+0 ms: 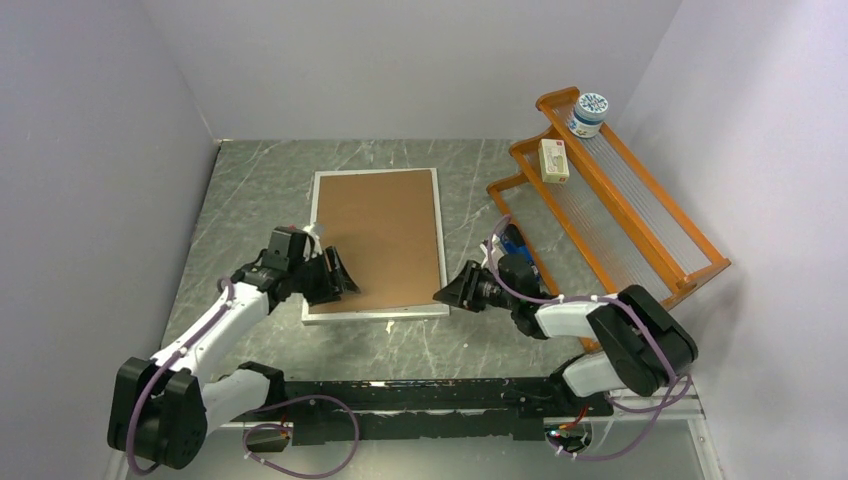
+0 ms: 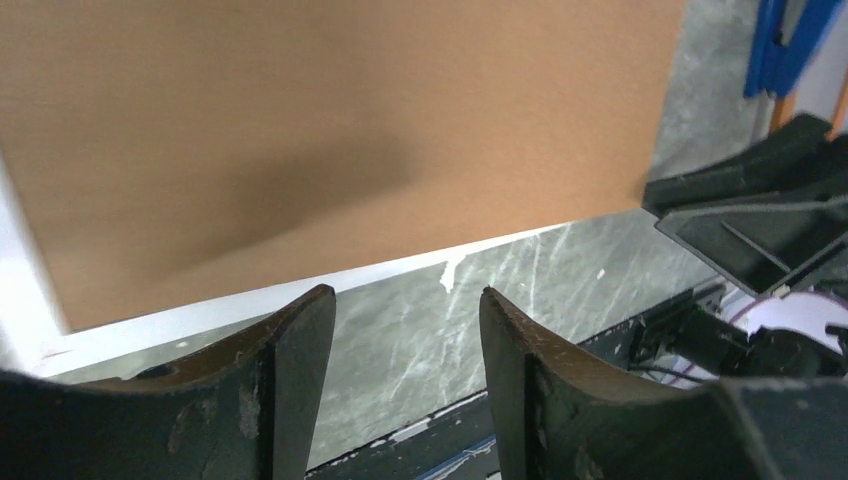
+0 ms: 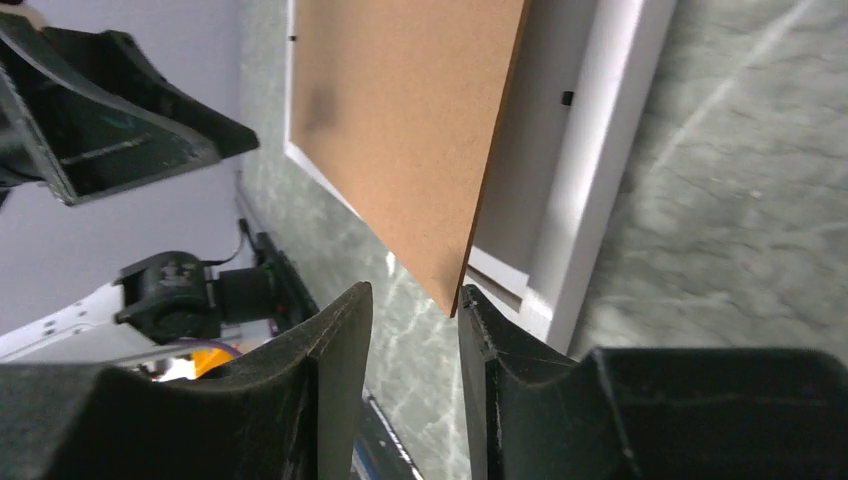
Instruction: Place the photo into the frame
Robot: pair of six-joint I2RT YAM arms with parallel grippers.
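Observation:
A brown board (image 1: 380,240) covers the white frame (image 1: 374,315) lying on the table. In the right wrist view the board's near right corner stands tilted above the frame (image 3: 590,190), whose grey inside shows along that side. My right gripper is part open at this corner, with the board's tip close to one finger; it does not look clamped. Over the board's near left part, my left gripper is part open with nothing between its fingers. No photo can be made out in any view.
At the right stands a wooden shelf (image 1: 620,220) with a white jar (image 1: 587,115) and a small box (image 1: 553,161). A blue-handled tool (image 1: 514,242) lies beside my right arm. The table's far left area is clear.

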